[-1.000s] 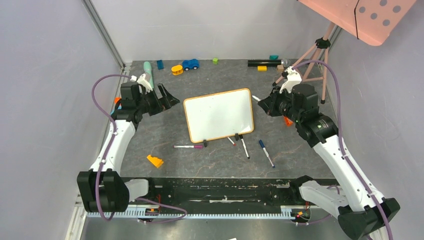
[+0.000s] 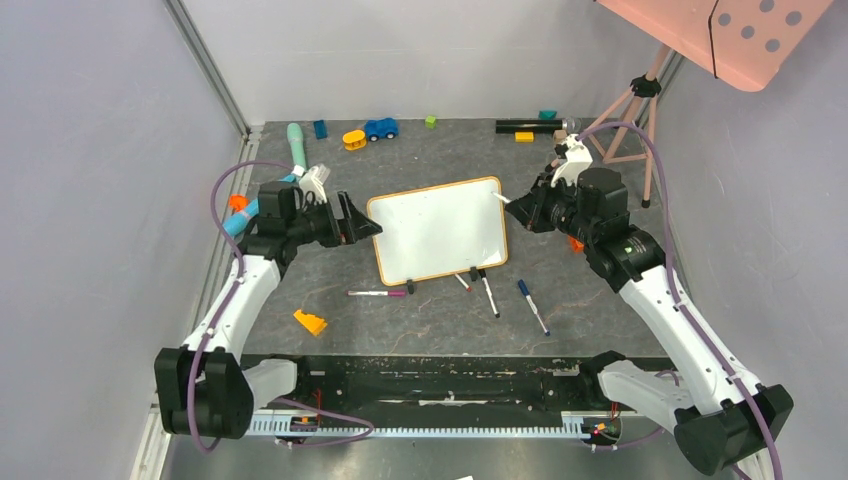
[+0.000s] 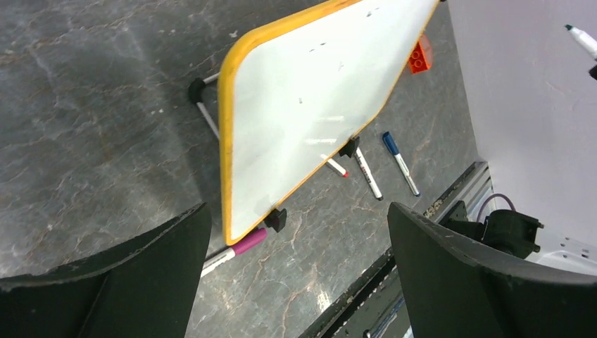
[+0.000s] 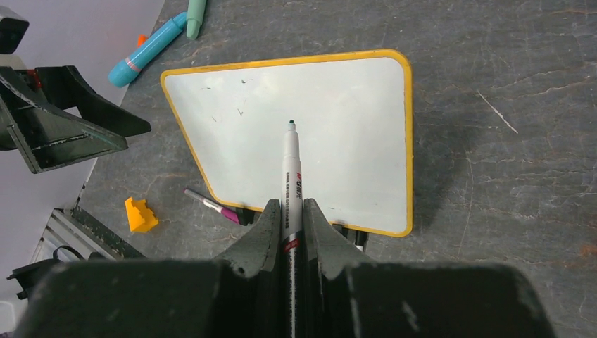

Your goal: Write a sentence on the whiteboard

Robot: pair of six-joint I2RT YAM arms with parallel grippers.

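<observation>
The whiteboard [image 2: 440, 230], white with a yellow-orange frame, stands tilted on a stand in the middle of the table. Only a few small dark marks show on its surface in the right wrist view. At its right edge, my right gripper [image 2: 512, 207] is shut on a white marker [image 4: 291, 169], whose dark uncapped tip points toward the board. That tip [image 3: 569, 27] looks clear of the board in the left wrist view. Just left of the board is my left gripper [image 2: 365, 215], its fingers wide apart with nothing between the fingers.
Below the board lie a purple-capped marker [image 2: 378, 293], a red-tipped marker [image 2: 463, 283], a black-capped marker [image 2: 489, 296] and a blue-capped marker [image 2: 534, 307]. A yellow block [image 2: 311, 322] sits front left. Several toys line the back edge, including a blue truck [image 2: 381, 129].
My left gripper has moved right and slightly toward the front, close to the board's left edge. The right gripper, still holding the marker, has shifted slightly left. The whiteboard has stayed in place.
</observation>
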